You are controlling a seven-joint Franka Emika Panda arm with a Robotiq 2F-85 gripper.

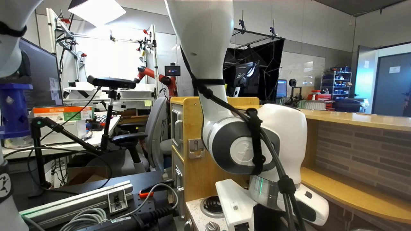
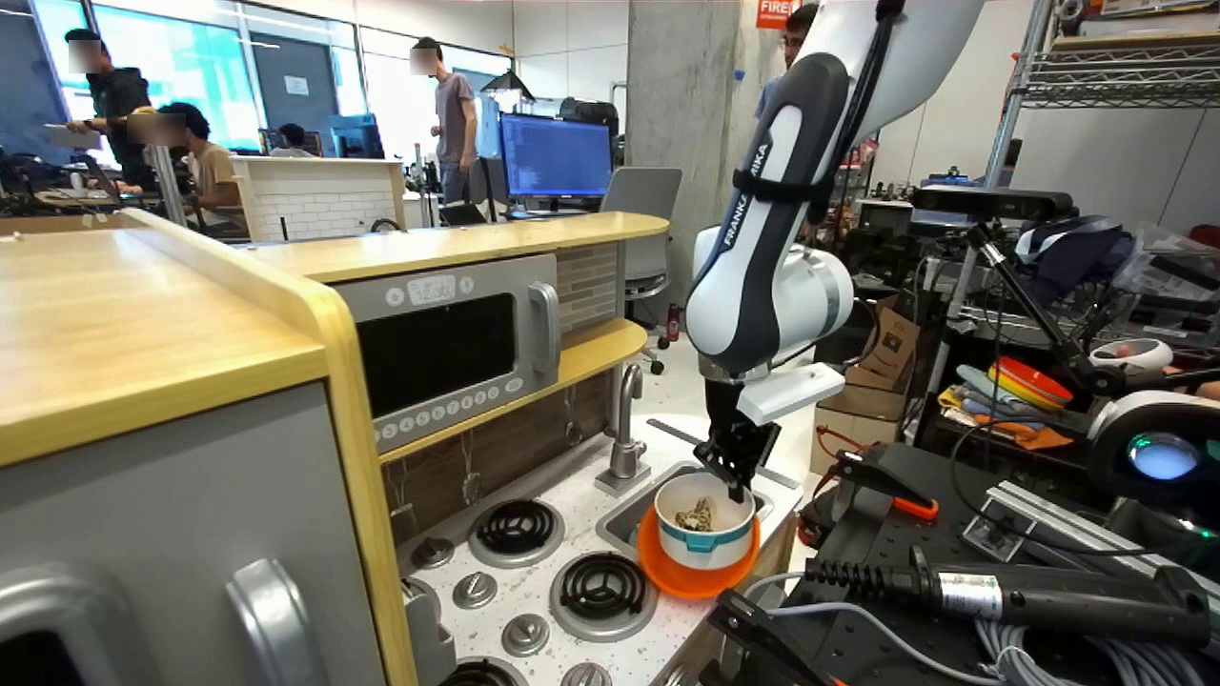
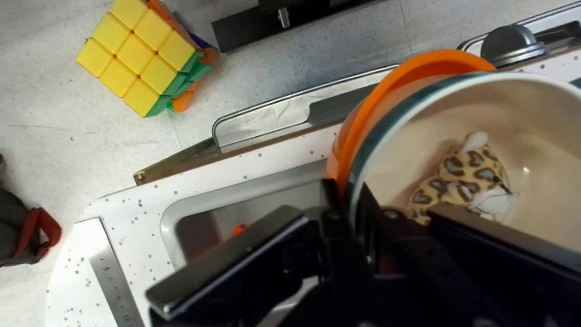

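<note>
A white pot (image 2: 705, 554) with a teal band sits over an orange bowl (image 2: 675, 589) at the sink. Inside the pot lies a leopard-spotted plush toy (image 3: 463, 177). My gripper is shut on the pot's rim, one finger inside the wall and one outside. The orange bowl's edge (image 3: 419, 62) runs close along the pot's outside; whether it is also pinched is unclear. In exterior view 2, the gripper (image 2: 738, 480) points down at the pot's back right rim. Exterior view 1 shows the hand (image 1: 266, 192), but the fingertips and pot are out of frame.
The sink basin (image 3: 190, 218) is partly uncovered, with a small orange thing (image 3: 238, 229) in it. A faucet (image 2: 625, 429) rises beside the pot, and stove burners (image 2: 602, 591) lie nearby. A Rubik's cube (image 3: 136, 54) appears beyond the counter edge.
</note>
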